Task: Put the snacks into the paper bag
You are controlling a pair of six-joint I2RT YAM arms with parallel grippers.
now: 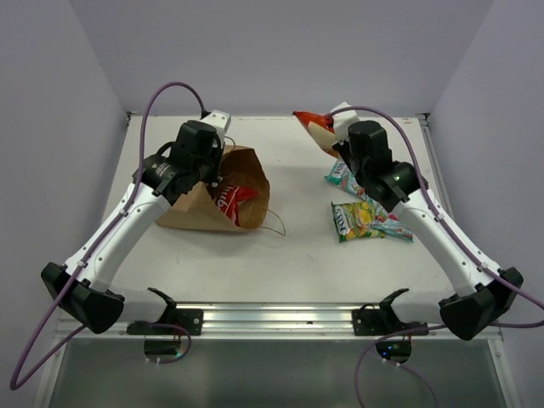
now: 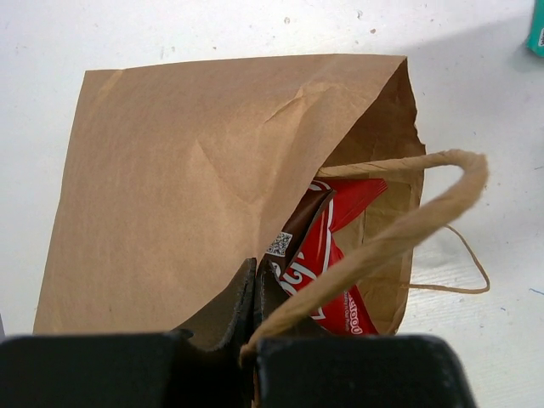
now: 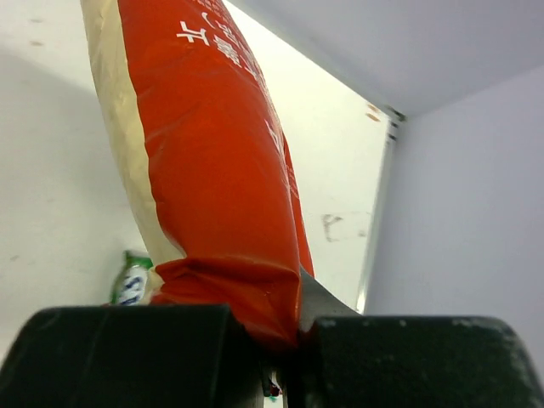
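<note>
On the left of the top view lies the brown paper bag (image 1: 197, 218), its mouth facing right, with a red snack packet (image 1: 235, 202) inside. My left gripper is shut at the bag's mouth edge, the thin paper running between its fingers. A twisted paper handle (image 2: 399, 225) passes in front of the opening. At the back right, my right gripper is shut on the end of a red-and-cream snack bag (image 3: 204, 170), raised off the table. Below it lie a green-yellow packet (image 1: 354, 221) and teal packets (image 1: 391, 224), partly covered by the right arm.
Bare white table (image 1: 297, 187) stretches between the paper bag and the packets. A second thin handle (image 1: 277, 224) sticks out to the right of the bag's mouth. Grey walls (image 1: 484, 153) stand at the sides and back.
</note>
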